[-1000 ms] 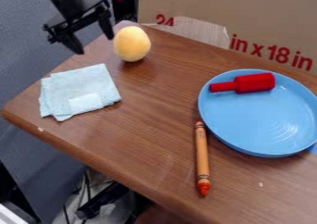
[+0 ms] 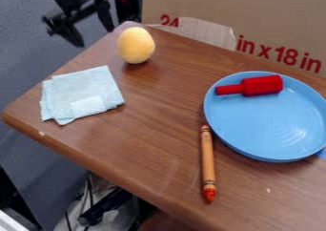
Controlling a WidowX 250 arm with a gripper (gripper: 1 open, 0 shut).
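Observation:
My black gripper [image 2: 91, 31] hangs at the top left, above and left of the table's back edge, its two fingers apart with nothing seen between them. A yellow rounded object [image 2: 136, 45] sits near the back edge, right of the gripper. A folded light blue cloth [image 2: 80, 94] lies on the left of the table. A blue plate [image 2: 265, 128] at the right holds a red rolling-pin-like object [image 2: 258, 85]. An orange crayon [image 2: 208, 163] lies beside the plate, pointing toward the front.
The wooden table [image 2: 140, 149] is clear in its middle and front left. A large cardboard box [image 2: 242, 25] stands behind it at the top right.
The gripper has risen and moved slightly left since about a second ago. The objects on the table have not moved.

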